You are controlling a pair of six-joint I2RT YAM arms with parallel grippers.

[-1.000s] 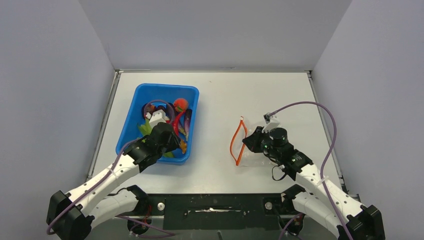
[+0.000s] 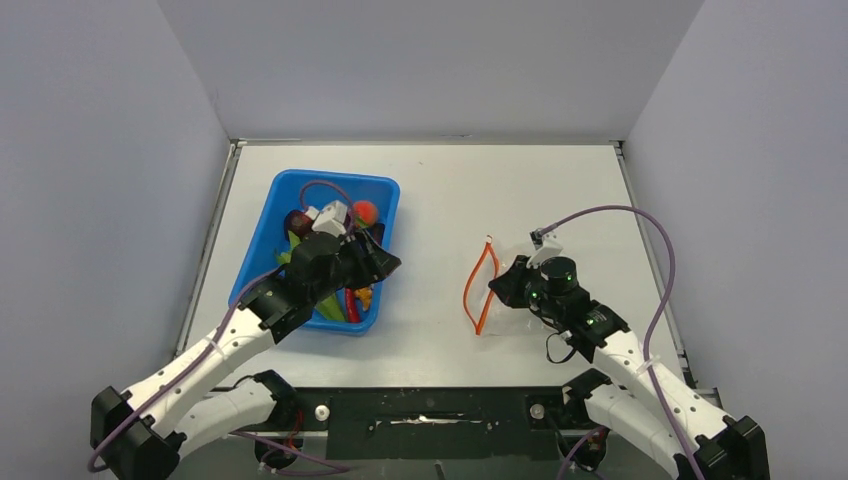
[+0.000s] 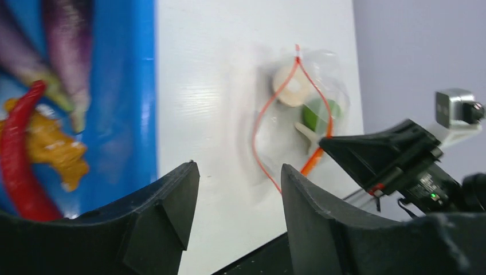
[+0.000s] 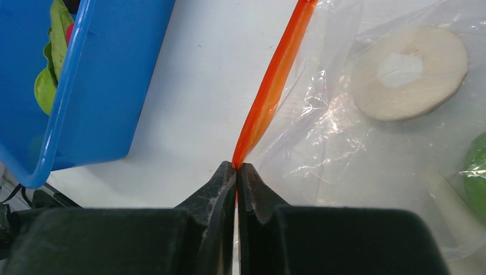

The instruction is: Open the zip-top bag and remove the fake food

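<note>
A clear zip-top bag [image 3: 275,143] with an orange rim lies on the right side of the table, its mouth spread into a loop facing left. Inside show a round beige piece [image 4: 415,74], a green piece [image 4: 475,172] and a pale elongated one [image 4: 450,200]. My right gripper is shut on one side of the orange rim [image 4: 275,86]. Over the right edge of the blue bin hangs my left gripper, its fingers apart and nothing between them; the bag is some way off to its right.
The blue bin [image 2: 392,215] on the left holds fake vegetables, among them a red chili [image 3: 20,149], eggplants [image 3: 66,43] and a peach-like fruit [image 2: 366,211]. White table [image 2: 440,200] lies bare between bin and bag.
My left gripper has moved right from over the bin's inside to its right edge. The right arm and bag have barely shifted.
</note>
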